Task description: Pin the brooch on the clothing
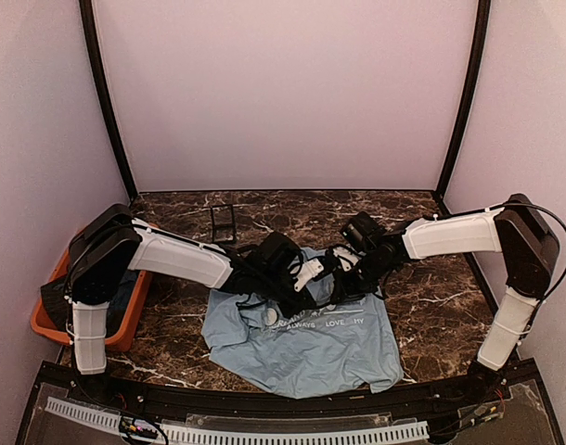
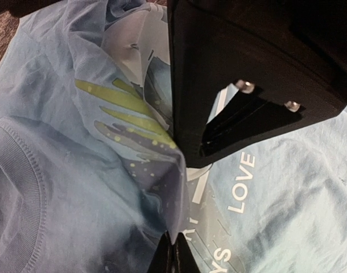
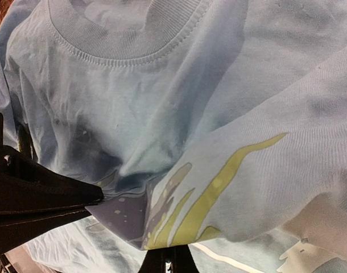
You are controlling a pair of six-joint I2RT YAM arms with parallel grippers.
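Observation:
The light blue T-shirt (image 1: 302, 357) lies under both arms, with printed lettering and yellow-green leaves. In the left wrist view my left gripper is shut on a pinched, raised fold of the printed fabric (image 2: 133, 119). In the right wrist view my right gripper is shut at the lower edge of that fold, apparently pinching it, with a small shiny bit between the dark fingers. The other gripper's dark body reaches in from the left there, touching the fold. I cannot make out the brooch clearly in any view.
An orange bin (image 1: 127, 329) with dark contents stands at the left. A small black stand (image 1: 223, 234) is behind the shirt. Bare marble table (image 1: 431, 324) shows to the right and at the back. The two wrists are very close together.

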